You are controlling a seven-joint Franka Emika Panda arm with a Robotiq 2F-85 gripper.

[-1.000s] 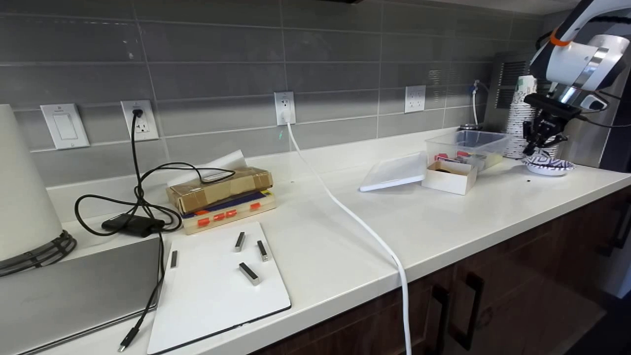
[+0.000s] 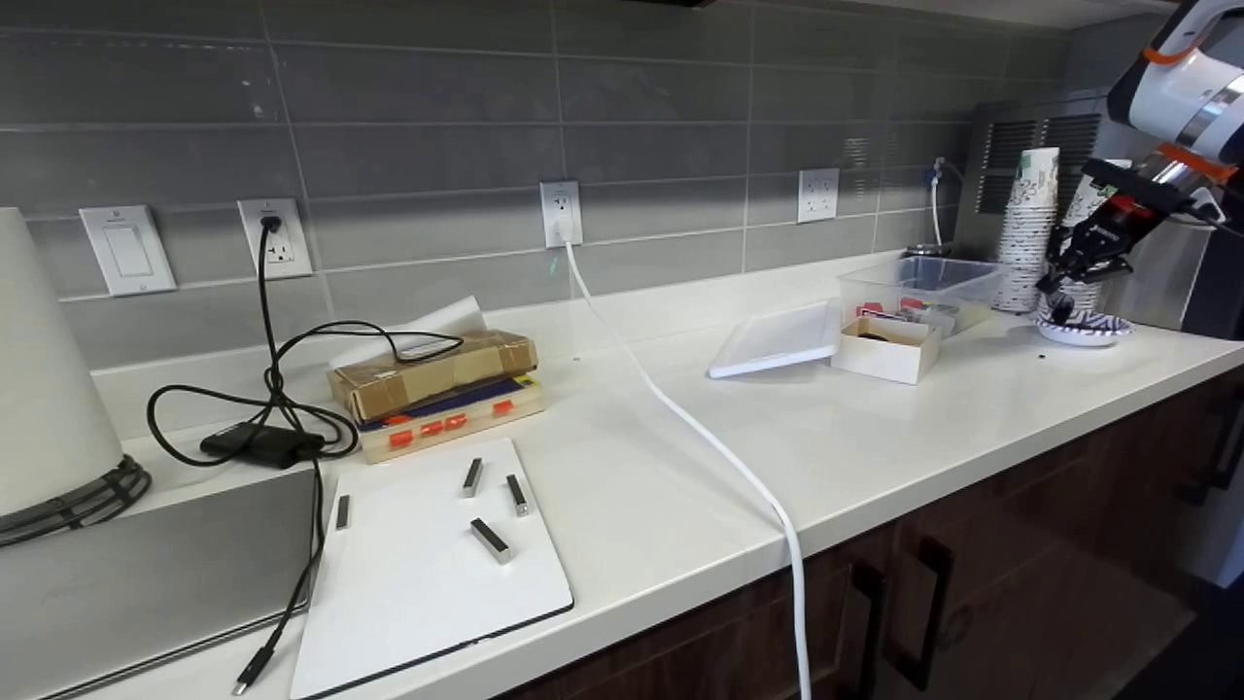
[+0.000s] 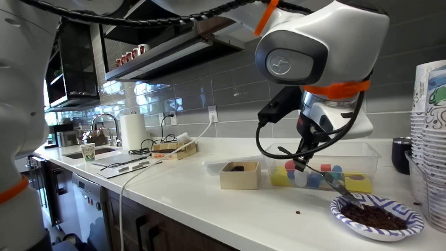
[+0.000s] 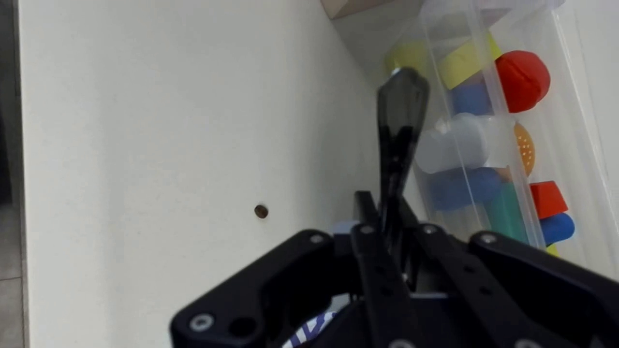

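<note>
My gripper [image 3: 300, 164] is shut on a dark utensil [image 3: 332, 180], probably a knife, held slanting. Its lower end reaches into the patterned bowl [image 3: 416, 223], where it meets a heap of small dark brown pieces [image 3: 376, 218]; its tip is hidden among them. In the wrist view, the utensil's handle [image 4: 400, 116] sticks out past the fingers, over the counter beside the clear bin. Only a sliver of the bowl [image 4: 313, 329] shows there, below the gripper. In exterior view 1 the gripper [image 2: 1055, 286] hangs low over the bowl's left side.
One brown piece [image 3: 297, 212] lies loose on the counter. Behind the gripper stands a clear bin [image 3: 320, 165] of colourful toys, with a small open box [image 3: 239, 177] to its left. Stacked paper cups [image 3: 424, 138] rise close by the bowl's right. The counter's front is mostly clear.
The arm's upper part has swung to the right, tilting my gripper further over. The gripper's lower end stays close to the bowl, which has not visibly moved.
</note>
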